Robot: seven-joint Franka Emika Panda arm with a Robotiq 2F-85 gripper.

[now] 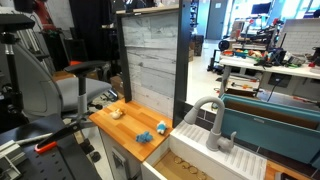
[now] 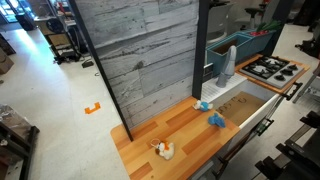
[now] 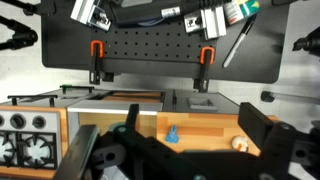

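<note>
My gripper is open in the wrist view, its two black fingers wide apart with nothing between them. Below it lies a toy-like kitchen counter with a wooden top point(image 2: 185, 130). A small blue object point(image 2: 217, 120) rests on that wood near the sink point(image 2: 242, 104). Close to the faucet sits a blue-and-white piece point(image 2: 204, 105). Toward the other end is a whitish object with orange on it point(image 2: 164, 150). The wrist view shows the blue object point(image 3: 172, 134) well away from the fingers, toward the image bottom.
A grey faucet point(image 1: 207, 113) rises behind the sink. A grey wooden panel point(image 2: 150, 55) backs the counter. A stove top point(image 2: 270, 68) stands beyond the sink. Tools and a pen point(image 3: 240, 38) lie on a dark surface in the wrist view. Bare wood separates the small objects.
</note>
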